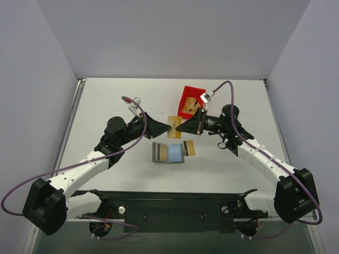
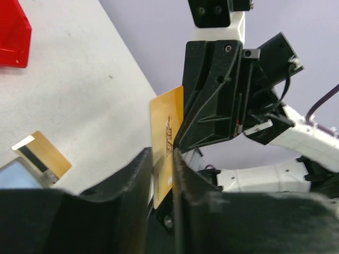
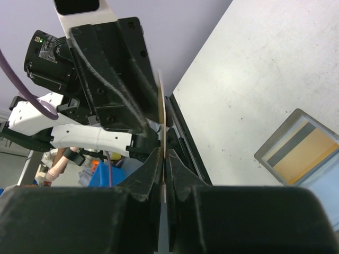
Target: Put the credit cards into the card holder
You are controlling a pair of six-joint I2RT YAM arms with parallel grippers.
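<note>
A gold card [image 1: 174, 127] stands between the two grippers, above the card holder [image 1: 155, 153]. My right gripper is shut on its near end; the card appears edge-on in the right wrist view. Around its other end, my left gripper has its fingers a little apart, blurred by motion, with a gap on at least one side of the card. The black VIP-like print shows in the left wrist view. Open flat on the table, the grey holder has a gold card in its left part and a pale blue panel on its right.
Behind the grippers, a red tray [image 1: 184, 95] has gold cards in it. Another gold card [image 1: 190, 147] with a dark stripe sticks out from the holder's right side. Bare white table surrounds these things.
</note>
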